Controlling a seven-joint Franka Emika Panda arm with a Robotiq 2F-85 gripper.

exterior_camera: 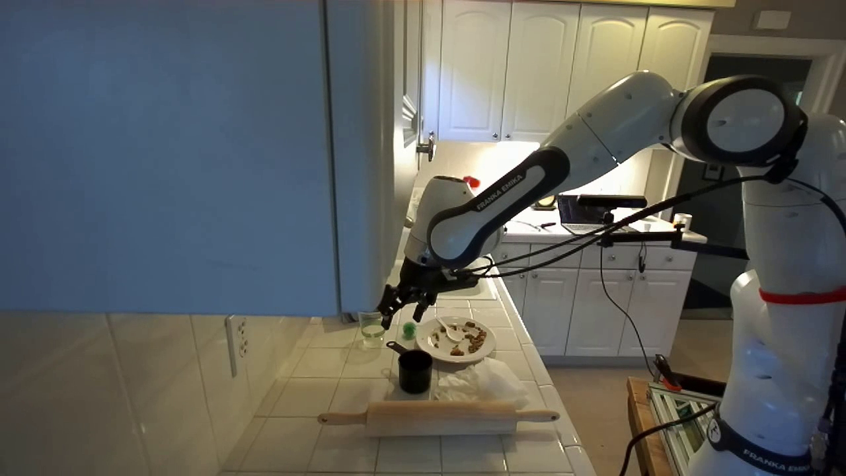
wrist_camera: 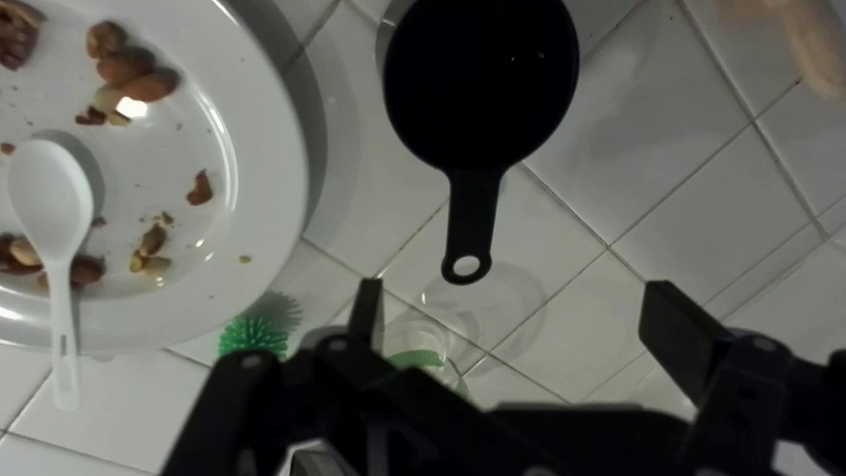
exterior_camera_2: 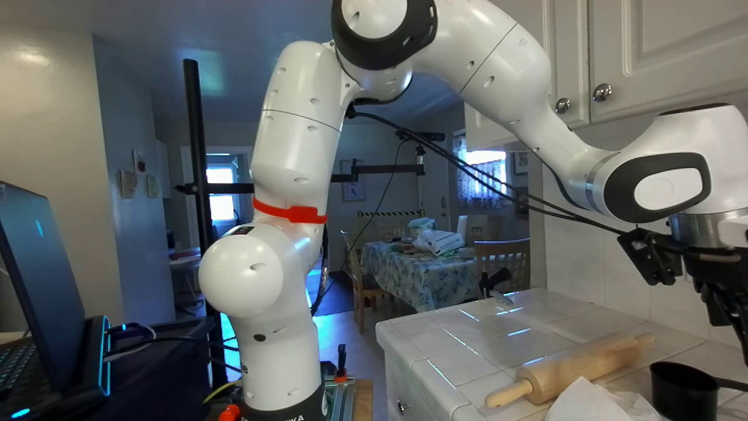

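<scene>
My gripper is open above the tiled counter, with nothing held between its fingers. Ahead of the fingertips in the wrist view lies a black measuring cup (wrist_camera: 480, 87), its holed handle pointing back toward the fingers. A clear glass (wrist_camera: 416, 345) with a green band sits lower down, partly hidden by the gripper. To the left is a white plate (wrist_camera: 273, 198) holding scattered nuts and a white spoon (wrist_camera: 51, 198). Beside the plate's rim rests a green spiky ball (wrist_camera: 252, 337).
A wooden rolling pin (exterior_camera: 440, 418) lies across the counter on the near side of the cup in exterior view 1. Crumpled white plastic (exterior_camera: 484, 382) sits between it and the plate. An overhead cabinet (exterior_camera: 166, 158) hangs close to the arm's left.
</scene>
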